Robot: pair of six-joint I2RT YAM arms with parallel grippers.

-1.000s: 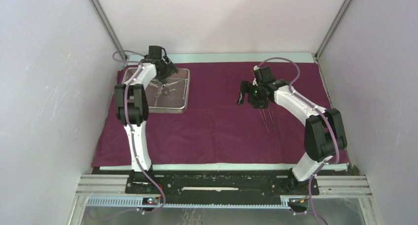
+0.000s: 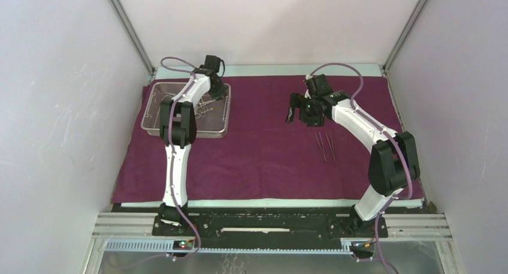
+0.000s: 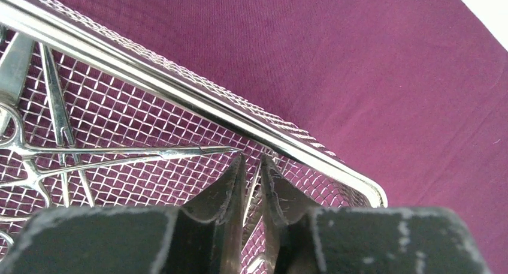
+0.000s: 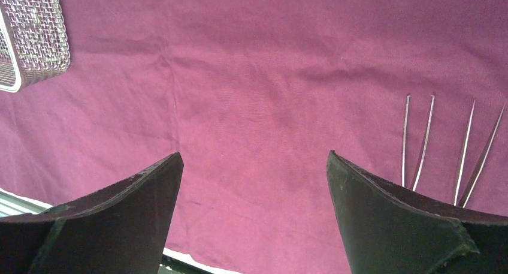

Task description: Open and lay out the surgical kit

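The wire mesh tray (image 2: 219, 133) lies on the left of the purple cloth with several metal instruments inside. At its far right corner is my left gripper, its fingers parted by a narrow gap. A slender instrument (image 3: 251, 193) shows in that gap, low in the tray along the wall; contact with the fingers cannot be made out. Ring-handled scissors or clamp (image 3: 129, 154) lie to the left, their tip close to the fingers. Over the cloth at centre right, my right gripper is wide open and empty. Two tweezers (image 2: 322, 146) (image 2: 330, 146) lie beside each other near it.
The tray's raised metal rim (image 3: 180, 88) runs right beside the left fingers. Other instruments (image 3: 54, 94) lie on the mesh at the left. The middle of the cloth (image 2: 257, 148) is bare. A white wall (image 2: 269, 25) stands behind.
The right arm has shifted slightly to the left and away from the front edge.
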